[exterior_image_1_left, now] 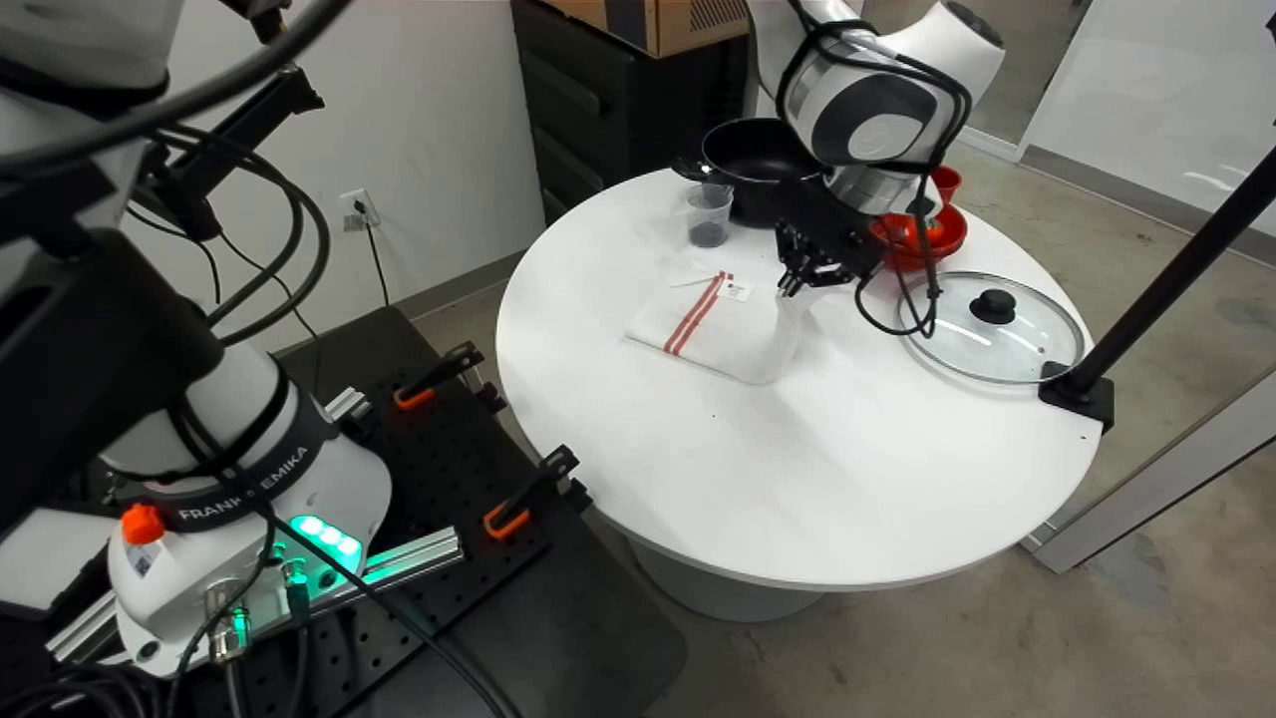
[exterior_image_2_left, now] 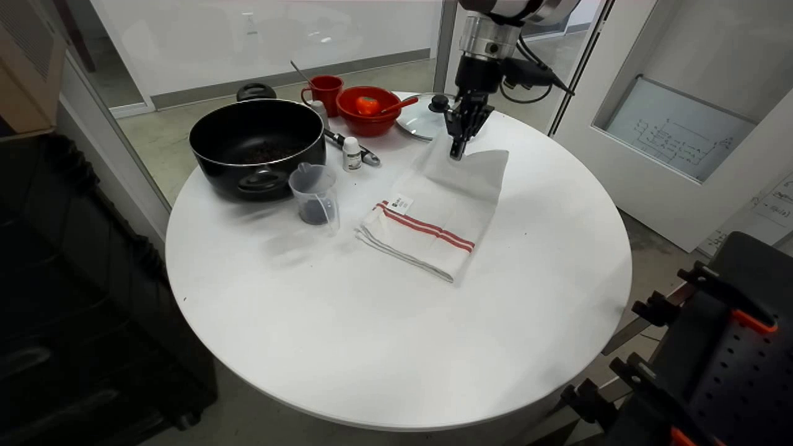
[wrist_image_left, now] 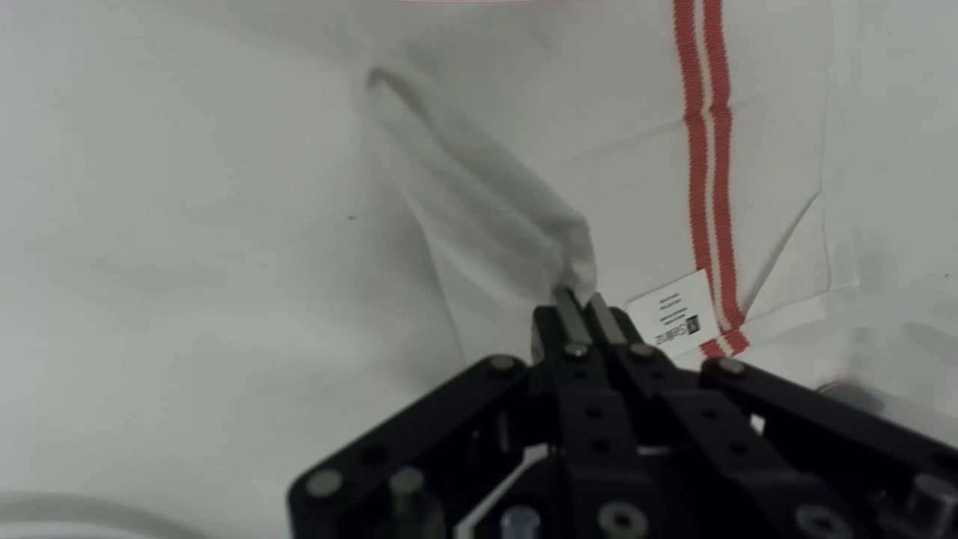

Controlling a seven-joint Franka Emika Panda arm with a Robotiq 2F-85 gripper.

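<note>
A white towel (exterior_image_2_left: 438, 215) with a pair of red stripes lies folded on the round table, its label (wrist_image_left: 673, 314) showing beside the stripes. My gripper is shut on an edge of this cloth, pinched into a fold at the fingertips. In exterior view 2 the gripper (exterior_image_2_left: 456, 155) hangs over the towel's far end, which is drawn up off the table, while the striped end lies flat. From exterior view 1 the gripper (exterior_image_1_left: 786, 287) sits at the towel's right side.
A black pot (exterior_image_2_left: 256, 148), a clear measuring cup (exterior_image_2_left: 314, 194), a small white bottle (exterior_image_2_left: 351, 155), a red mug (exterior_image_2_left: 324, 95) and a red bowl (exterior_image_2_left: 365, 119) stand toward the back. The glass lid (exterior_image_1_left: 993, 341) lies near the table's edge. The front of the table is bare.
</note>
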